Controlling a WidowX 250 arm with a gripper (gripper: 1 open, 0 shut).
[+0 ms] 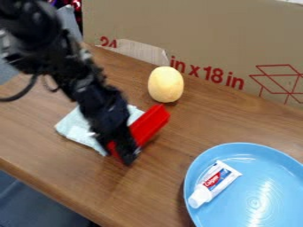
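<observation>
My black gripper (124, 146) is low over the table, shut on a red object (148, 125) that lies across a pale folded cloth (76, 129). The gripper's tips are blurred and partly hide the object's lower end. Behind it stands a pale yellow egg-shaped object (166, 83). At the lower right a toothpaste tube (215, 179) lies on a blue plate (263, 203).
A large cardboard box (225, 31) walls off the back of the wooden table (71, 173). The table's front edge runs along the lower left, with a dark area beyond. Bare wood lies between the cloth and the plate.
</observation>
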